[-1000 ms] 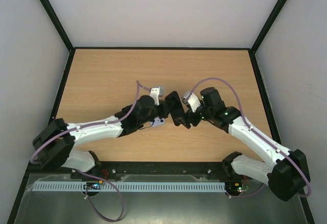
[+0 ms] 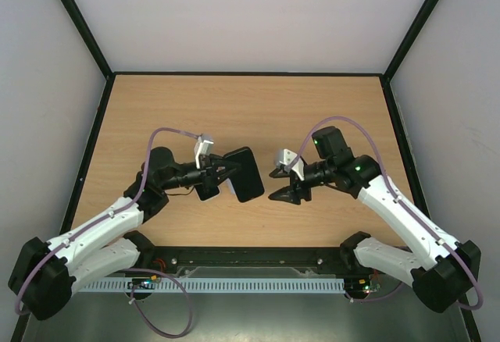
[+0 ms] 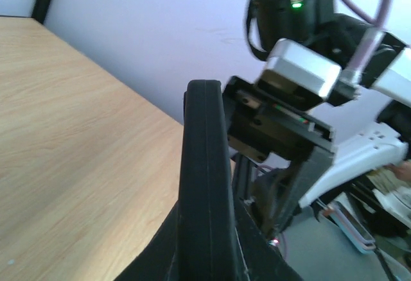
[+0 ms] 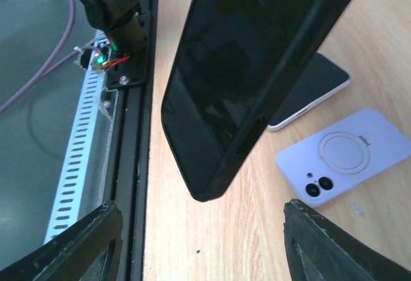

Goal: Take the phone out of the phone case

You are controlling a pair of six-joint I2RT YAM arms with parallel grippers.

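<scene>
A black, rounded-corner slab (image 2: 245, 177) is held upright by my left gripper (image 2: 226, 169), left of centre in the top view; it fills the middle of the left wrist view as a dark edge (image 3: 205, 185) and looms over the right wrist view (image 4: 231, 76). My right gripper stands open just right of the slab, with nothing between its fingers. On the table below lie a light lilac item with a ring and camera openings (image 4: 340, 154) and a silver-edged black one (image 4: 309, 90). I cannot tell which of these is case or phone.
The back and right of the wooden table (image 2: 248, 108) are clear. A dark rail and a perforated strip (image 2: 212, 286) run along the front edge, with purple cables looping below.
My left gripper has drawn back leftward with the black slab, uncovering more of the items beneath. My right gripper has backed slightly away to the right and is now apart from the slab.
</scene>
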